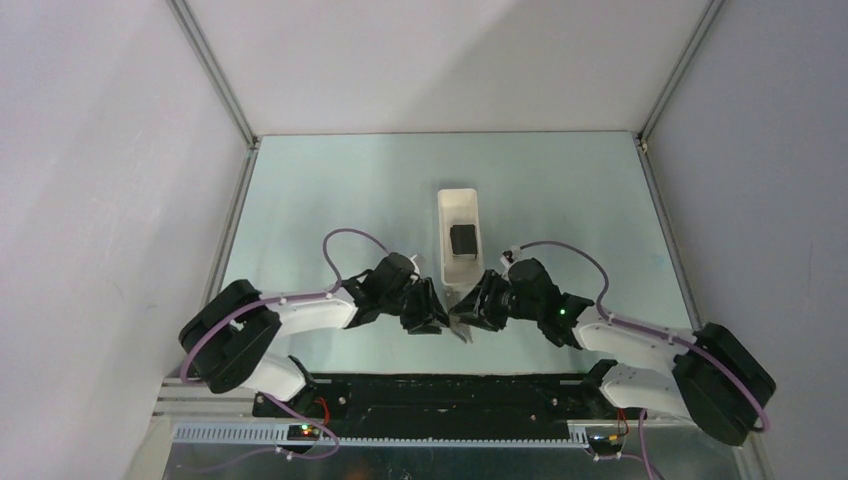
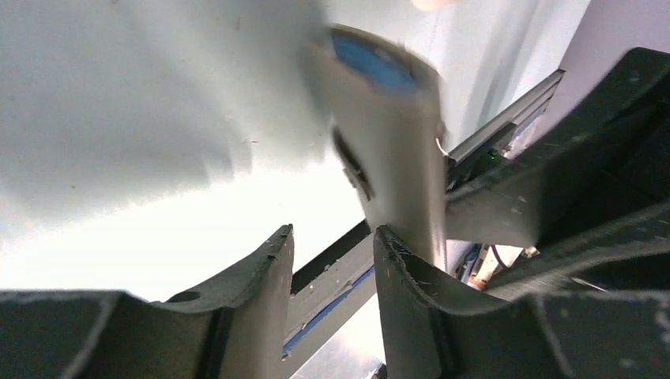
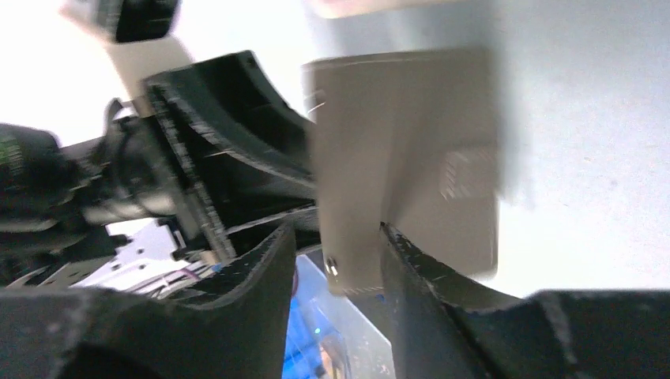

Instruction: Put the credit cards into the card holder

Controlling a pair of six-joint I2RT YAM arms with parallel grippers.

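The grey-brown card holder (image 1: 461, 329) is stood up off the table between my two grippers. Blue (image 2: 378, 65) shows inside its end in the left wrist view; whether that is a card or lining I cannot tell. My left gripper is part open, with bare space between its fingertips and the holder (image 2: 399, 150) beyond its right finger. My right gripper, also part open, has the holder's narrow side (image 3: 348, 189) between its fingers, with a gap showing at the left finger. No separate card can be made out.
A white tray (image 1: 458, 207) stands behind the grippers, with a black block-like item (image 1: 463, 240) in it. The table is clear to the left and right. Its front edge lies close below the grippers.
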